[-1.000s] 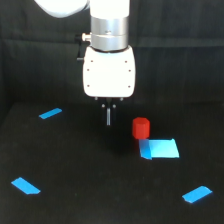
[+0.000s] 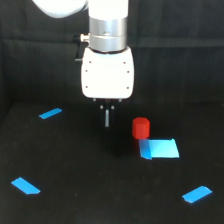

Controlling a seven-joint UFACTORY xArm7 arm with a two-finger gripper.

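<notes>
A small red cylinder (image 2: 141,128) stands upright on the dark table, right of the middle of the view. My gripper (image 2: 107,118) hangs below its white body to the left of the cylinder, with a gap between them. Its fingers are light grey against the black background and stand close together. I make out no object held below the white body.
A light blue square (image 2: 163,149) lies just in front of the cylinder. Blue tape strips mark the table at back left (image 2: 50,113), front left (image 2: 25,186) and front right (image 2: 196,194). Bare dark surface fills the front middle.
My arm has shifted very slightly left and lower in the view. The red cylinder and the blue square have stayed where they were.
</notes>
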